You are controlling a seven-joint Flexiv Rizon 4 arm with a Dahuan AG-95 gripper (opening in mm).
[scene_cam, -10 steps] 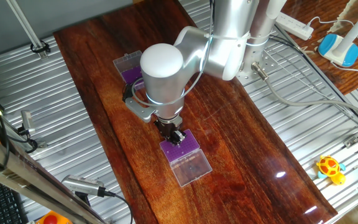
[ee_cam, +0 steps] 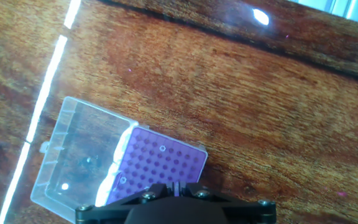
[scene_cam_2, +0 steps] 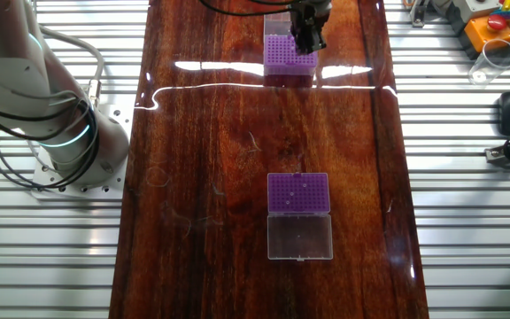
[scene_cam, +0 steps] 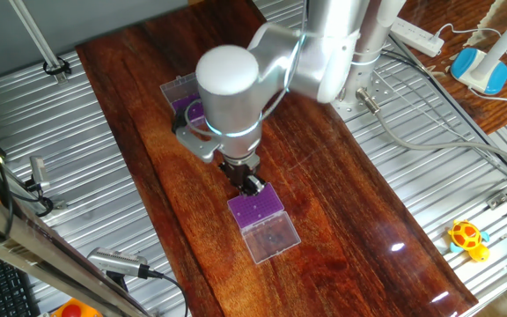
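A purple tube rack [scene_cam: 255, 206] with an open clear lid [scene_cam: 271, 237] lies on the wooden table; a few pale dots show among its holes in the wrist view. My gripper [scene_cam: 252, 185] points down just above the rack's back edge. In the wrist view its dark fingertips [ee_cam: 176, 186] stand close together over the near part of the purple rack [ee_cam: 160, 158]. The gripper looks shut; whether something small sits between the tips is too fine to tell. A second purple rack [scene_cam_2: 297, 192], also with its lid open, lies further off, partly hidden by the arm in exterior view 1.
Bare table [scene_cam_2: 220, 151] separates the two racks. Beyond the table are ribbed metal panels. A toy turtle [scene_cam: 466, 236] sits off to the right, and a clear cup [scene_cam_2: 492, 62] stands beside a control box with coloured buttons.
My arm and gripper have risen and shifted slightly back from the rack during the last second. The rack and lid stay in place.
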